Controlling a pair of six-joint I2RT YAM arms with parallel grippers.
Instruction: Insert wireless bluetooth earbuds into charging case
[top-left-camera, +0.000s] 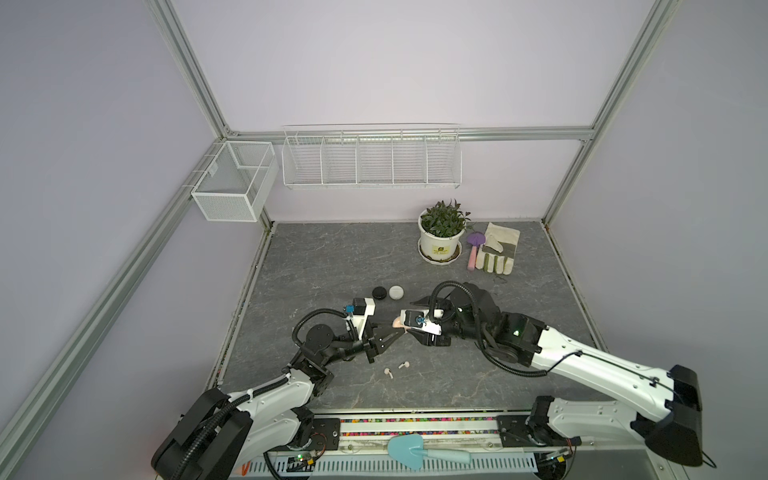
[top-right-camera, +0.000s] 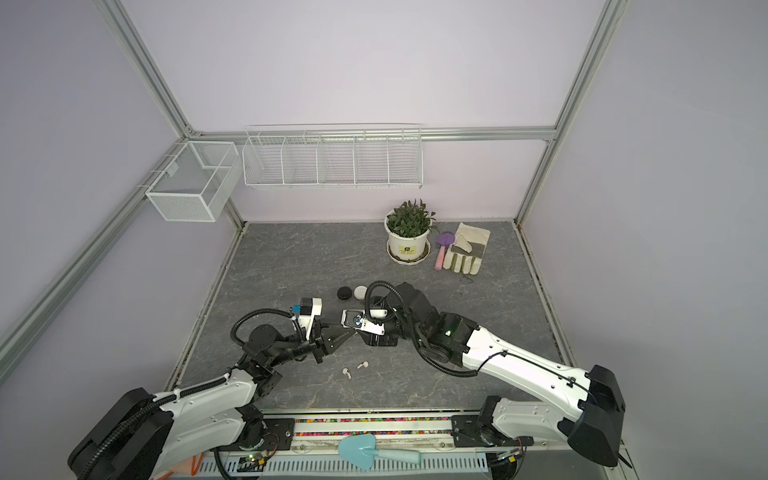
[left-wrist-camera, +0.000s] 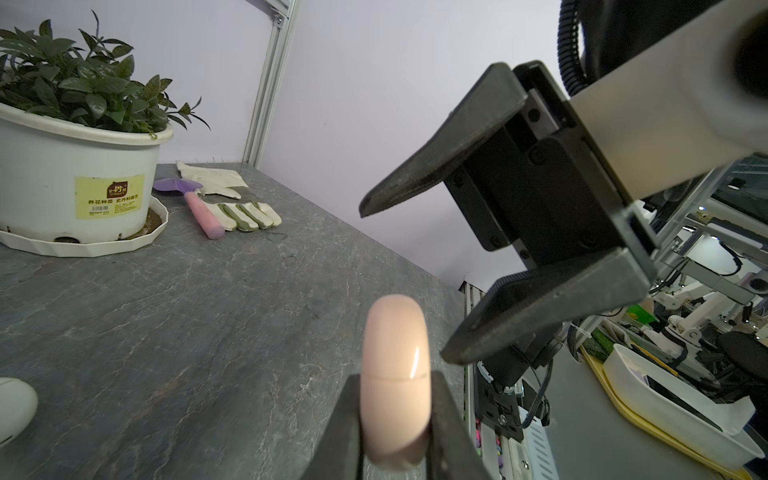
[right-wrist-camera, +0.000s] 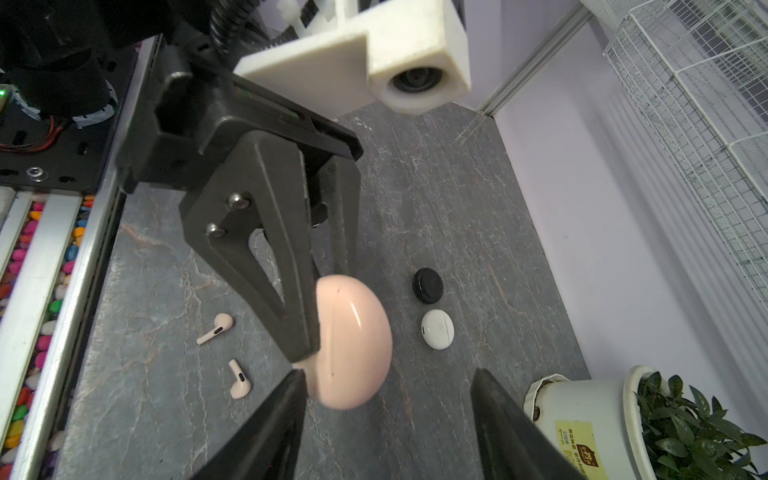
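My left gripper is shut on the peach charging case (right-wrist-camera: 356, 340), holding it up above the table. A seam crosses the case in the left wrist view, and its lid looks closed. Facing it from the right, my right gripper has its fingers spread, with nothing gripped; in the right wrist view the case appears between and beyond its fingertips. In the top left view the right arm partly covers the case. Two pale earbuds lie apart on the table below: one earbud (right-wrist-camera: 221, 324), another earbud (right-wrist-camera: 239, 384).
A black round item (right-wrist-camera: 428, 285) and a white round item (right-wrist-camera: 437, 329) sit behind the grippers. Further back are a potted plant (top-left-camera: 440, 240), a purple-and-pink tool (top-left-camera: 474, 244) and a glove (top-left-camera: 497, 252). Bare table surrounds the earbuds.
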